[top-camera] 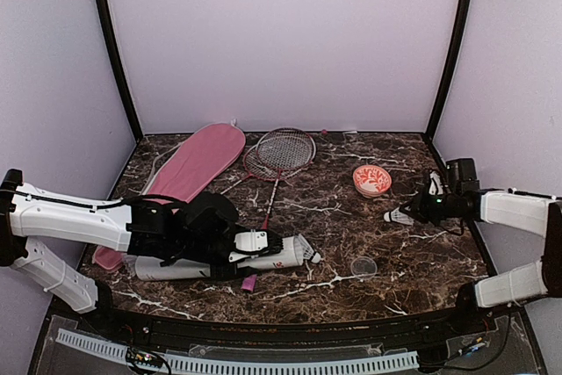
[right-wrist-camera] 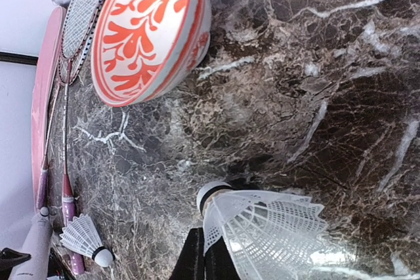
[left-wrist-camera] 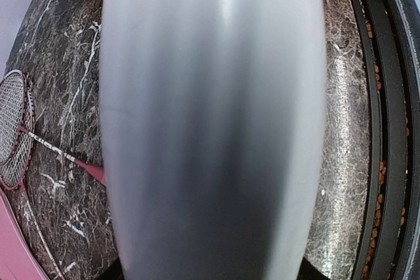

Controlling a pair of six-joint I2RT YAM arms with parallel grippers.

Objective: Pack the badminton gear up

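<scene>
A long white shuttlecock tube (top-camera: 158,272) lies along the front left, and my left gripper (top-camera: 239,263) is shut around its middle. That tube (left-wrist-camera: 213,109) fills the left wrist view, with only finger edges visible at the bottom. My right gripper is shut on the plastic skirt of a white shuttlecock (right-wrist-camera: 269,227), whose cork points toward the far left. It is low over the table at right. Another shuttlecock (top-camera: 305,248) sits at the tube's right end. Two rackets (top-camera: 281,148) and a pink racket bag (top-camera: 198,160) lie at the back left.
A red and white bowl (top-camera: 371,180) stands just beyond the right gripper. A clear round lid (top-camera: 363,267) lies on the marble table, right of the tube. A white slotted strip (top-camera: 237,364) runs below the front edge. The table's centre is clear.
</scene>
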